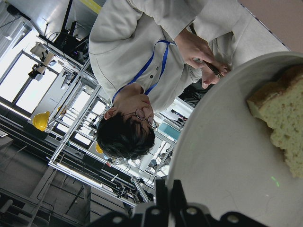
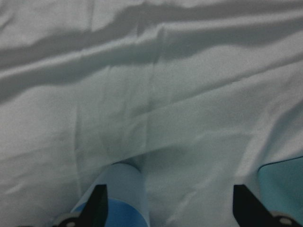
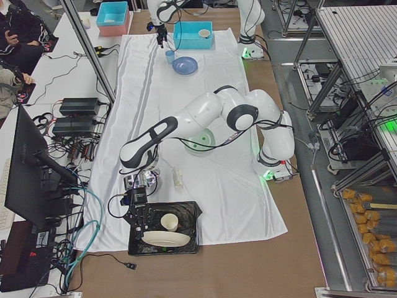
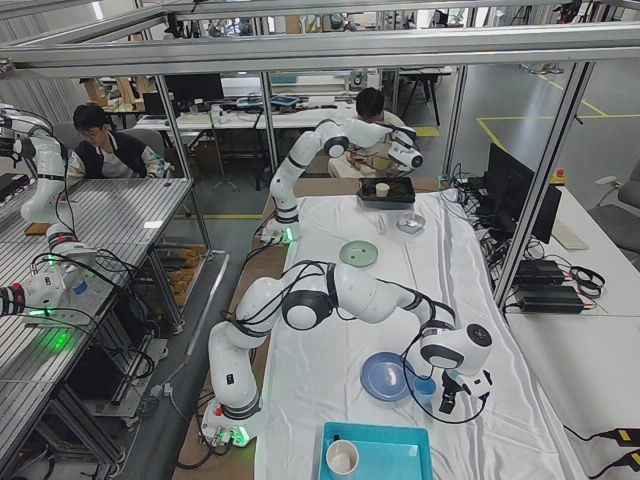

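My left gripper (image 3: 141, 226) is over the black tray (image 3: 195, 231), shut on the rim of a white bowl (image 1: 213, 151) that holds a slice of bread (image 1: 284, 113); in the camera left view the bowl (image 3: 166, 238) appears as a cream shape beside a cream cup (image 3: 169, 221). My right gripper stands open above the cloth by a blue cup (image 2: 120, 189), near the blue plate (image 4: 384, 376), with nothing between its fingers.
A teal bin (image 4: 394, 455) with a white cup stands near the right arm. A green plate (image 4: 358, 254), a silver bowl (image 4: 410, 223) and a small pale item (image 3: 177, 177) lie on the cloth. A person sits behind the black tray.
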